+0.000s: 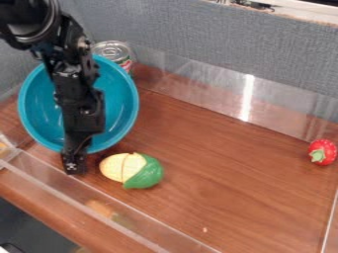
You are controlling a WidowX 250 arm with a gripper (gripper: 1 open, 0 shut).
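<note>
The black gripper (pixel 77 160) points down at the front edge of a blue bowl (pixel 123 103), its tip low by the wooden surface and left of a toy (pixel 132 170) with a yellow part and a green part. The gripper's fingers are dark and small, so whether they are open or shut is unclear. A red strawberry (pixel 322 151) lies at the far right.
A silver can (pixel 114 51) stands behind the bowl. A grey wall (pixel 218 64) and a clear strip bound the back, and a clear rail runs along the front left. The middle and right of the wooden surface (pixel 238 178) are mostly bare.
</note>
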